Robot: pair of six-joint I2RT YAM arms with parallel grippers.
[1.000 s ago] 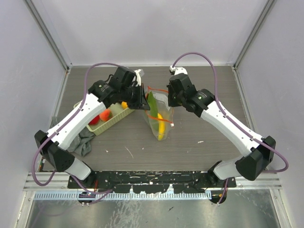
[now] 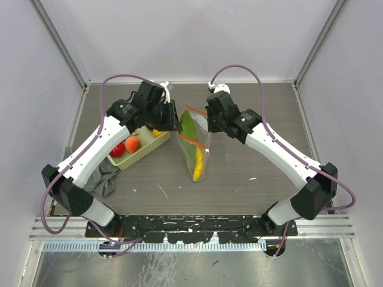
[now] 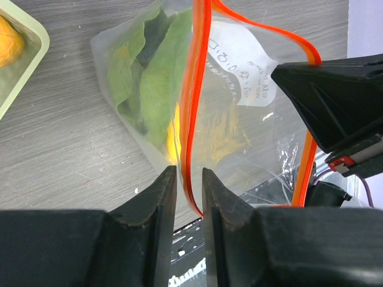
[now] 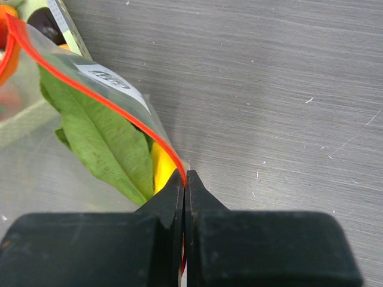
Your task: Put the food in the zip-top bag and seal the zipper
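Observation:
The clear zip top bag (image 2: 192, 156) with an orange zipper hangs between my arms, its mouth spread. Inside are a green leafy vegetable (image 2: 188, 127) and a yellow food item (image 2: 198, 164). In the left wrist view, my left gripper is part open. One side of the orange zipper (image 3: 190, 107) runs through the gap between its fingers. My right gripper is shut on the opposite edge of the bag, whose orange strip (image 4: 102, 98) passes down between the fingertips.
A pale green basket (image 2: 141, 153) stands to the left, partly under my left arm, with a red item (image 2: 118, 149) and an orange-red one (image 2: 132, 143) in it. A grey cloth (image 2: 103, 179) lies beside it. Bare table (image 2: 263, 167) extends to the right.
My left gripper has shifted slightly left. The bag's lower part and the yellow item have swung left, and the front zipper edge now slants differently. The right arm has edged left since a second ago.

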